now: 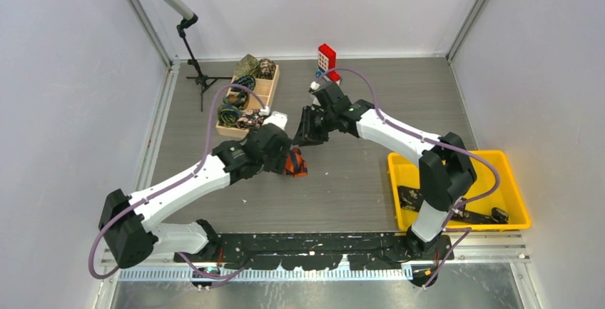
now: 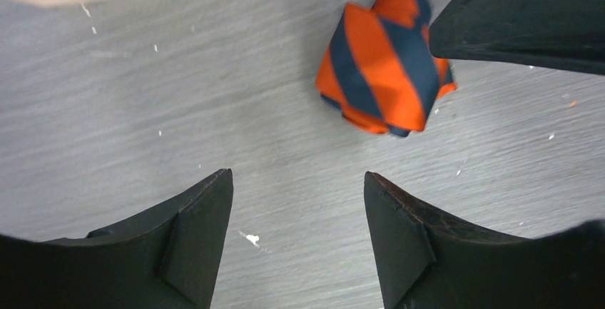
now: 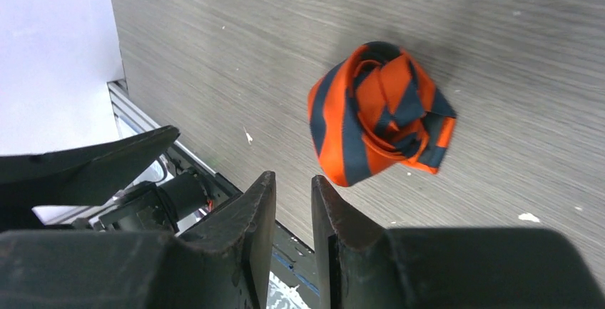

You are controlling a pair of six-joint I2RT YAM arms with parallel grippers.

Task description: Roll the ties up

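On the table lies an orange and navy striped tie (image 3: 378, 113), a loosely rolled bundle with a fold sticking out at one side. My left gripper stands open with bare table between its fingers; in its view the tie (image 2: 385, 59) is ahead and a little to the right, apart from the fingers. The fingers of my right gripper are close together with a narrow gap and nothing between them, beside the tie. From above, the left arm partly covers the tie (image 1: 295, 163).
A wooden box (image 1: 267, 84) holding several rolled ties stands at the back left. A yellow bin (image 1: 514, 184) with dark patterned ties is at the right. Behind the right arm is a red toy (image 1: 327, 58). The front of the table is clear.
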